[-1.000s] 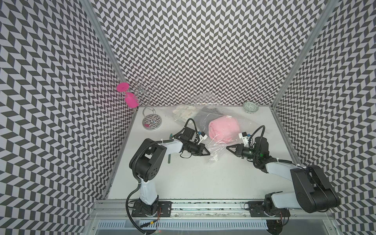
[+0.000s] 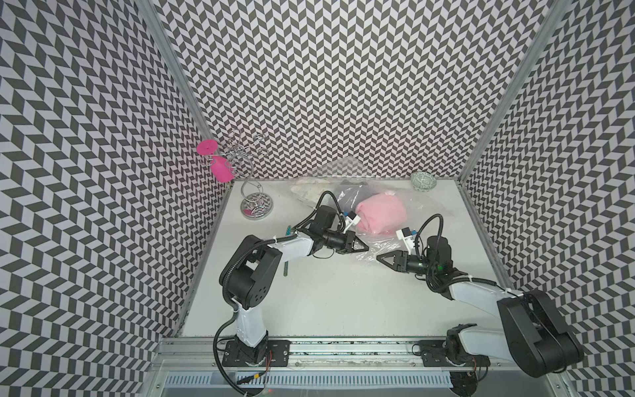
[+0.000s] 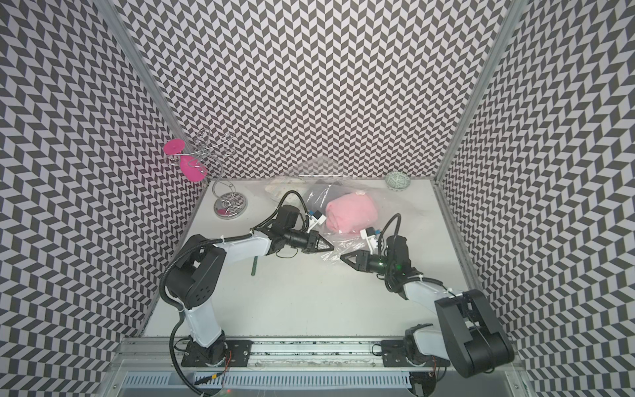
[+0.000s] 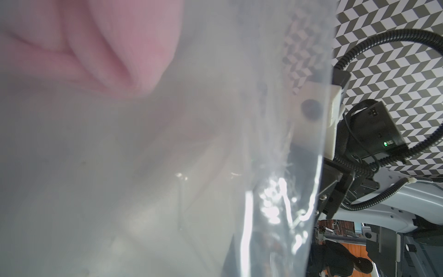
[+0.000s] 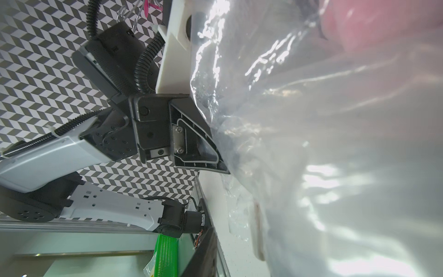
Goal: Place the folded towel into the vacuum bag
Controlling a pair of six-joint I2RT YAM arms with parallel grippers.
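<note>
A clear plastic bag (image 2: 423, 201) lies across the back middle of the table, with a folded pink towel (image 2: 380, 211) seen through it and a grey item behind. My left gripper (image 2: 359, 246) is at the bag's front edge, left of centre; it is shut, and whether film is between its fingers cannot be told. My right gripper (image 2: 387, 259) faces it from the right, by the same crinkled front part; its fingers are part open. Film fills most of both wrist views, hiding the fingertips.
A chrome stand (image 2: 256, 205) with pink pieces is at the back left, a patterned bowl (image 2: 422, 180) at the back right. A thin green strip (image 2: 285, 268) lies left of the bag. The front table is clear.
My left gripper has moved right and up in the top left view. My right gripper has shifted slightly left and toward the front. The bag's front part has risen a little with the towel.
</note>
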